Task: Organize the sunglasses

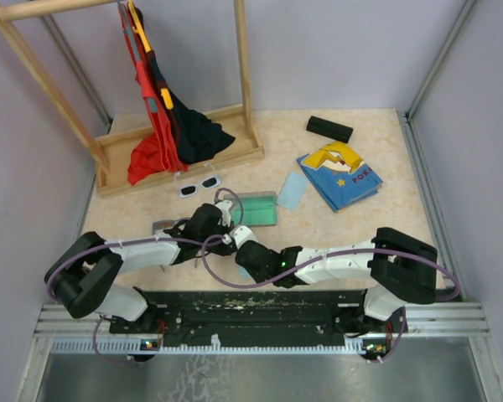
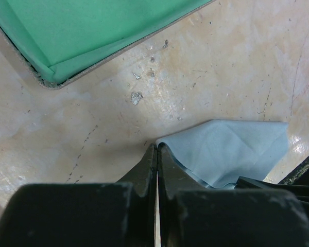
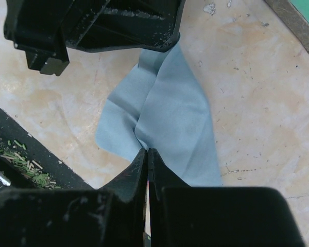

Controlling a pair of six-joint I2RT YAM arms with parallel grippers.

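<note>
White-framed sunglasses (image 1: 189, 191) with dark lenses lie before the wooden rack. A light blue cloth (image 2: 229, 149) is spread on the table beneath my grippers. My left gripper is shut on one corner of this cloth, and creases run from its tips. In the right wrist view that corner disappears behind the left gripper's black finger (image 3: 139, 25). My right gripper is shut beside a fold in the cloth, with nothing showing between its tips. A green-lined open case (image 1: 256, 211) stands just beyond the grippers; a second blue cloth (image 1: 292, 191) lies right of it.
A black case (image 1: 329, 128) and a blue-yellow bag (image 1: 344, 176) occupy the back right. The wooden rack (image 1: 193, 172) with hanging clothes fills the back left. A grey object (image 1: 163, 225) is partly hidden by the left arm. Bare table lies at right.
</note>
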